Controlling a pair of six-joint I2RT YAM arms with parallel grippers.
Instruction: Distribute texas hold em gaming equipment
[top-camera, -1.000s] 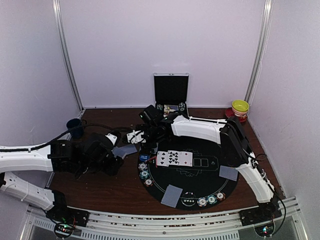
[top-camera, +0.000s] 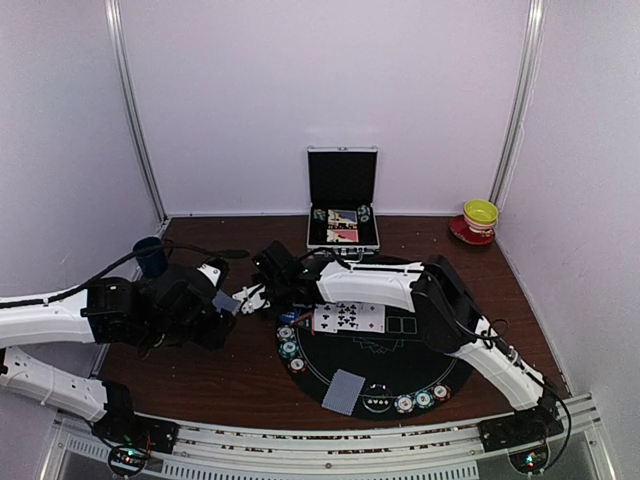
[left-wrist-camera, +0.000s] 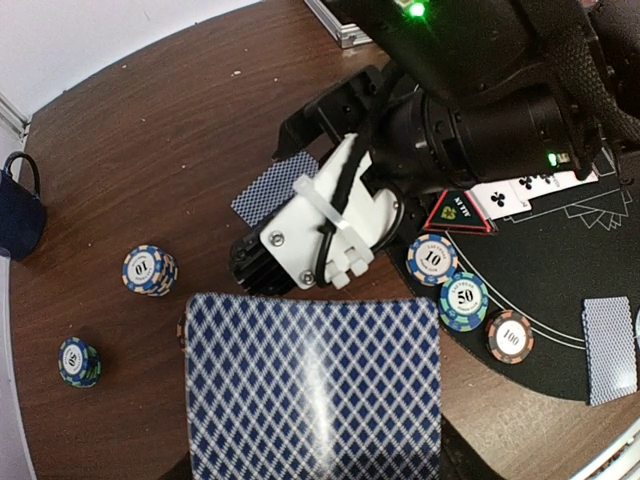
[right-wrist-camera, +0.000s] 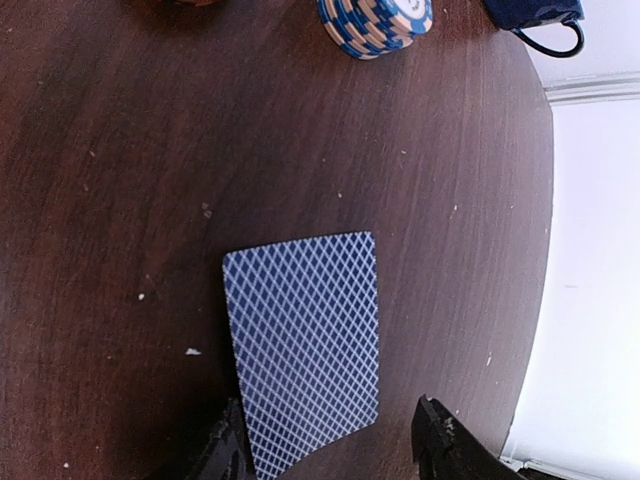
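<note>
A blue-patterned deck of cards (left-wrist-camera: 315, 385) fills the bottom of the left wrist view; my left gripper (top-camera: 226, 308) is shut on it, its fingers mostly hidden behind. Just right of it in the top view is my right gripper, low over the table and partly open. A blue-backed card (right-wrist-camera: 305, 340) lies face down below it, its near end between the two fingers, the left fingertip (right-wrist-camera: 228, 440) close by its edge. On the black poker mat sit face-up cards (top-camera: 348, 318), a face-down card (top-camera: 343, 391) and chips (top-camera: 404, 403).
Stacks of chips (left-wrist-camera: 150, 270) stand on the wood near a dark blue mug (top-camera: 151, 257). An open case (top-camera: 342, 246) is at the back, bowls (top-camera: 480, 216) at the back right. My right arm crosses the mat, covering part of it.
My right gripper has moved left, closer to the left gripper, and its arm now hides the card at the mat's right side. The left arm has shifted only slightly.
</note>
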